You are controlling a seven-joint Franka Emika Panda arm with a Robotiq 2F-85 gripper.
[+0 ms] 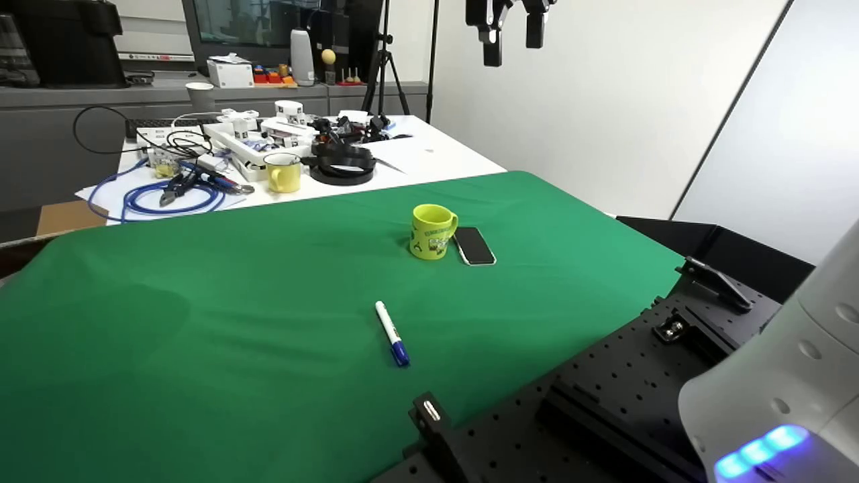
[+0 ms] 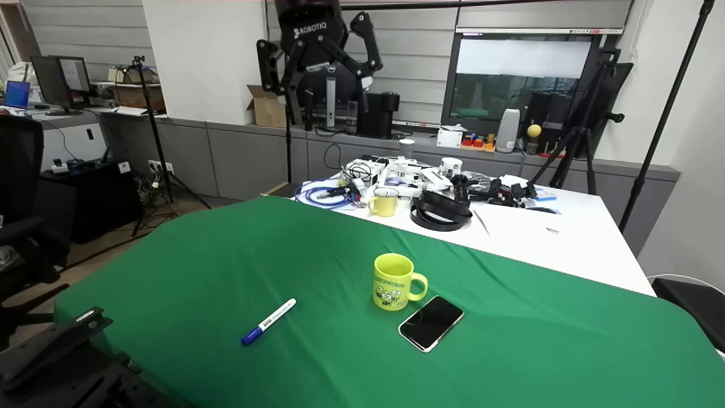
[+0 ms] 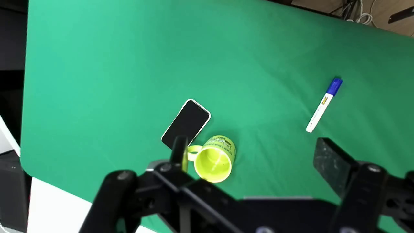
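Observation:
High above the green table my gripper [image 2: 337,117] stands open, with nothing between its fingers; in exterior view 1 the gripper [image 1: 513,49] shows at the top edge. Upright on the cloth is a yellow-green mug [image 2: 392,281] with printed sides. A phone [image 2: 432,322], black screen up, lies flat beside the mug on its handle side. Apart from both, a white marker [image 1: 391,333] with a blue cap rests on the cloth. From the wrist view, the mug [image 3: 214,159] and phone [image 3: 186,123] lie below, part of the phone's near end covered by a finger; the marker [image 3: 324,105] is to the right.
Behind the green cloth [image 1: 241,322], a white table [image 1: 451,157] carries a yellow cup [image 1: 282,172], blue cable, black straps and tools. A black perforated base plate [image 1: 596,394] borders the cloth at the front right. Much of the cloth is bare.

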